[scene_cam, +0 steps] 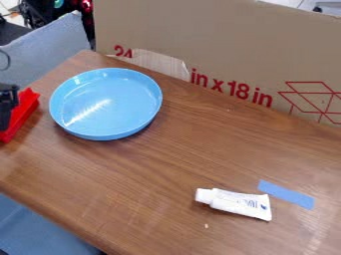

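Observation:
A red elongated object lies at the left edge of the wooden table, just left of a round light-blue plate. My dark gripper is at the far left edge of the view, low by the red object and mostly cut off, so its fingers cannot be made out clearly. A white tube lies at the lower right, beside a short strip of blue tape.
A large cardboard box stands along the back. The middle and front of the wooden table are clear. Blue-grey padded surfaces show beyond the left edge.

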